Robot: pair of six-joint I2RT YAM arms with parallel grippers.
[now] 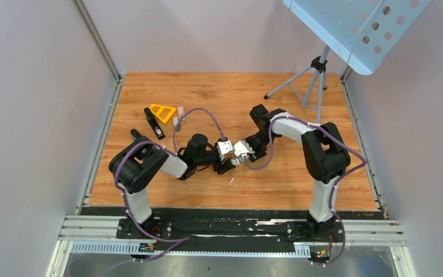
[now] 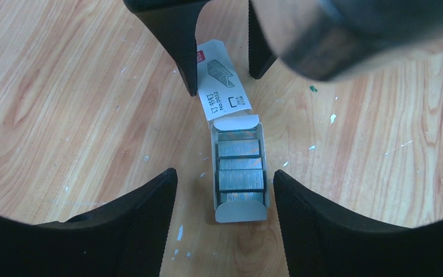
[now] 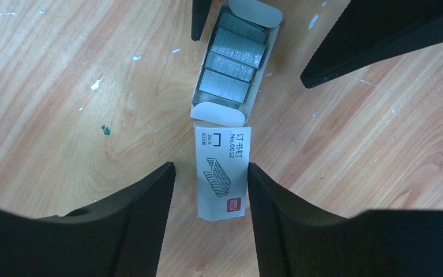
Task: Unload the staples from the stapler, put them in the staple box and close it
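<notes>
An open staple box [image 2: 240, 163] holding several blocks of staples lies on the wooden table between my grippers, its printed white sleeve off the tray and lying toward the right gripper. My left gripper is open, its fingers either side of the staple tray, with no clear grip. My right gripper is part open round the sleeve, one finger at the sleeve's edge, the other a little apart from it. No stapler is clearly identifiable in these views.
A black elongated tool [image 1: 154, 122], a yellow triangular piece [image 1: 162, 111] and small blocks [image 1: 180, 112] lie at the back left. A tripod [image 1: 317, 81] stands at the back right. The back middle of the table is clear.
</notes>
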